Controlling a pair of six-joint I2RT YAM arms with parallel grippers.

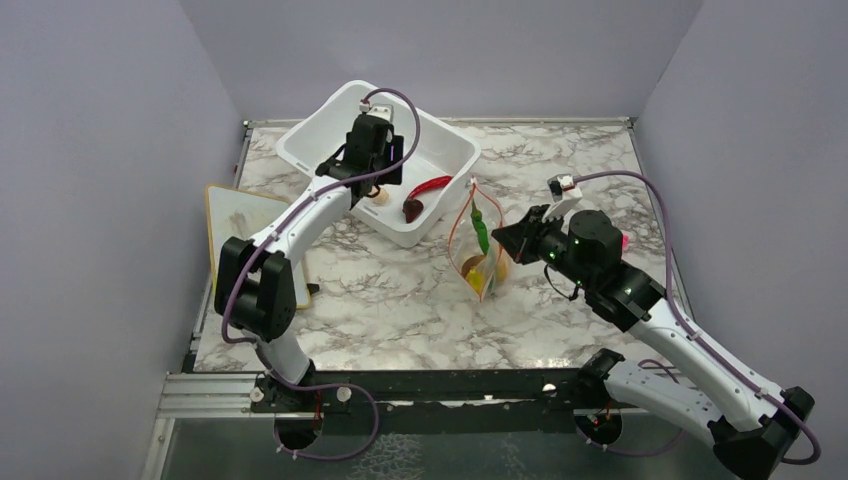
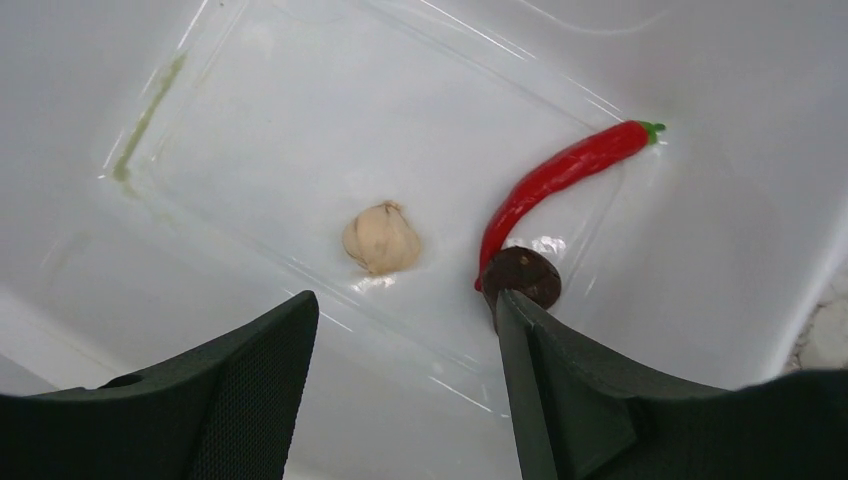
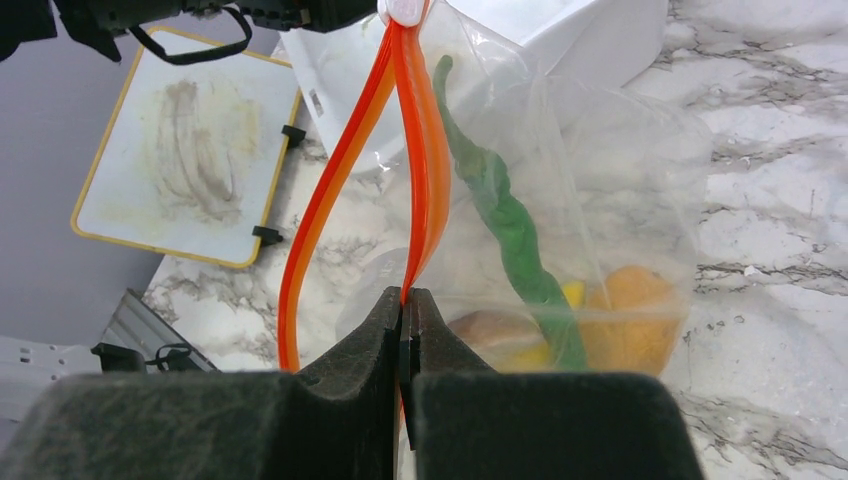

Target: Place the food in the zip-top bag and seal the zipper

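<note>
My left gripper hangs open over the white bin (image 1: 320, 140), nothing between its fingers. In the bin lie a garlic bulb (image 2: 382, 238), a red chili (image 2: 560, 170) and a dark round vegetable (image 2: 525, 278). My right gripper is shut on the orange zipper edge of the clear bag (image 3: 620, 150), which stands with its mouth parted. Inside it are a green pepper (image 3: 505, 225), an orange-tan item (image 3: 640, 310) and something yellow, blurred by the plastic.
A stained white board (image 1: 250, 240) with a yellow edge lies at the left. A small pink item (image 1: 625, 242) is partly hidden behind the right arm. The front of the marble table (image 1: 390, 320) is clear.
</note>
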